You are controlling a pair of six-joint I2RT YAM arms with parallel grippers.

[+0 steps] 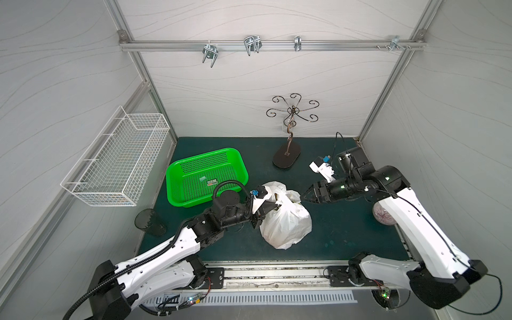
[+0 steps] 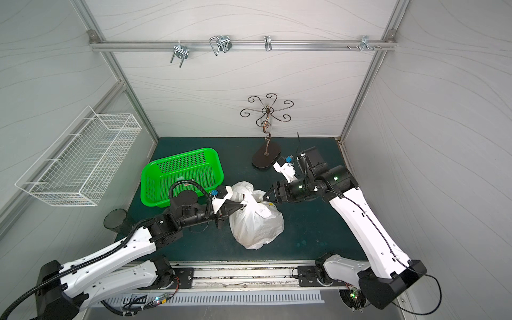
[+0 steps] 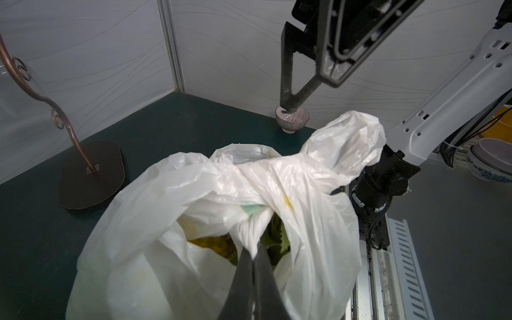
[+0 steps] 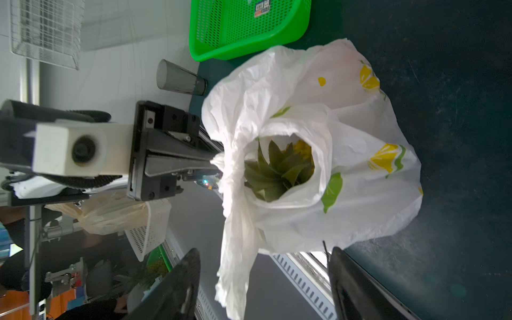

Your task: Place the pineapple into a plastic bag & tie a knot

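Note:
The white plastic bag [image 1: 286,226] stands on the green table, with the pineapple inside. Through an opening in the bag, the pineapple's green leaves [image 4: 277,170] show; its body is mostly hidden. My left gripper is shut on a twisted strip of the bag's plastic at the top. Strips of plastic cross over each other there, and a loose bunched end [image 3: 349,141] sticks out toward the right. My right gripper [image 1: 306,195] is open and empty, just right of the bag's top and apart from it. Whether the crossing is a closed knot, I cannot tell.
A green basket [image 1: 234,160] lies at the back left, a dark cup [image 1: 151,222] at the left edge. The metal stand's base [image 1: 286,154] is behind the bag. A striped bowl [image 3: 292,120] sits on the right. Between bag and bowl the table is clear.

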